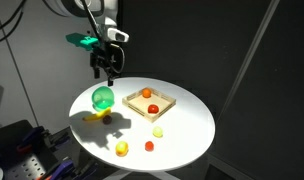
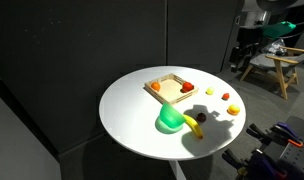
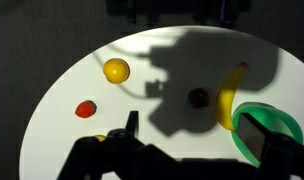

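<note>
My gripper [image 1: 104, 75] hangs high above the near left part of the white table, clear of everything on it. In the wrist view its fingers are wide apart; the gripper is open and empty. A green bowl [image 1: 103, 97] stands on the table, with a yellow banana [image 1: 96, 115] beside it and a small dark round fruit [image 1: 107, 120] close by. An orange-yellow fruit [image 3: 116, 70] and a red strawberry-like fruit [image 3: 85, 109] lie apart from these. A pale yellow fruit [image 1: 158, 131] sits near them.
A shallow wooden tray [image 2: 166, 91] holds an orange fruit [image 1: 147, 93] and a red one [image 1: 153, 108]. The right edge of the white table [image 2: 127, 110] is bare in exterior view 1. The arm's shadow falls around the dark fruit and banana.
</note>
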